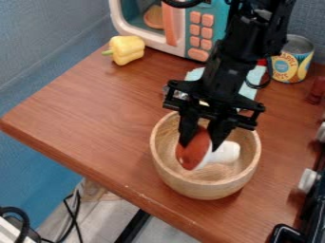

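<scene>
My black gripper (203,133) reaches down into a wooden bowl (203,185) at the middle right of the table, its fingers on a red-orange oblong object (192,150) inside the bowl. A white cylindrical piece (223,153) lies beside or joined to the red object, partly hidden by the fingers. The exact hold is partly obscured.
The table (89,128) is clear on the left. At the back are a toy microwave (165,24), a yellow pepper-like object (124,49) and a can (292,59). A black appliance (298,228) stands at the right edge.
</scene>
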